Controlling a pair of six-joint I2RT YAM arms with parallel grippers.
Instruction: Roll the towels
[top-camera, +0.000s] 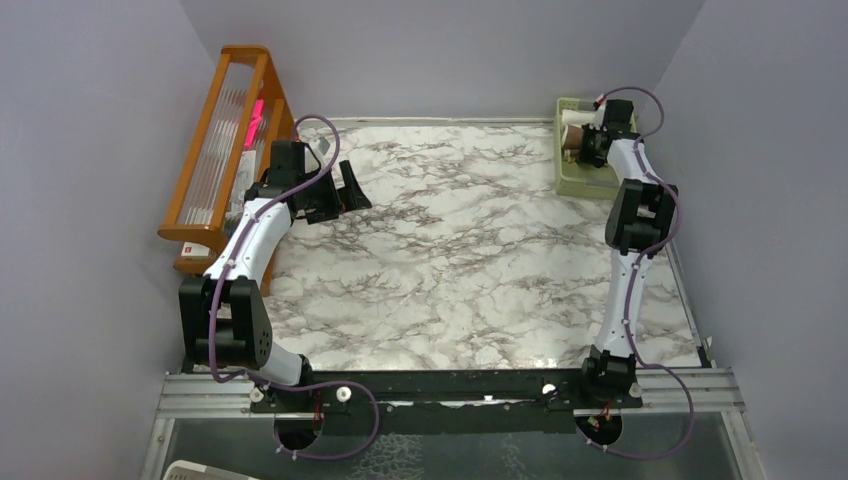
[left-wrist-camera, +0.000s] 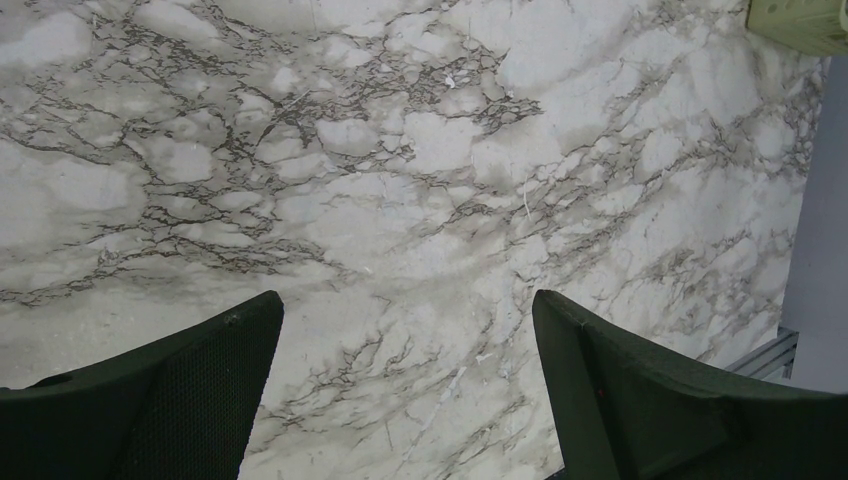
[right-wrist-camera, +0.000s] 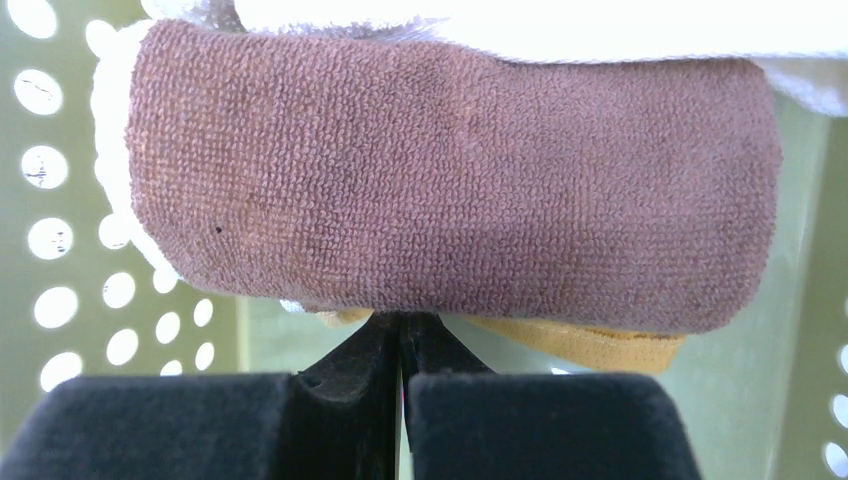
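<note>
In the right wrist view a rolled brown towel (right-wrist-camera: 450, 180) lies across the green basket (right-wrist-camera: 285, 335), with a white towel (right-wrist-camera: 600, 25) along its far side. Part of a yellow towel (right-wrist-camera: 590, 342) peeks out from beneath the brown roll. My right gripper is shut at the brown roll's near edge, and nothing shows between its fingers. The top view has this basket (top-camera: 580, 187) in the far right corner, partly covered by the right arm. Over bare marble at the left, my left gripper stands open and empty.
A wooden rack (top-camera: 215, 140) with clear panels, holding pink and white items, stands at the left beside the left arm. The marble table (top-camera: 450, 250) is clear across its middle. Grey walls (top-camera: 760, 230) close in the back and sides.
</note>
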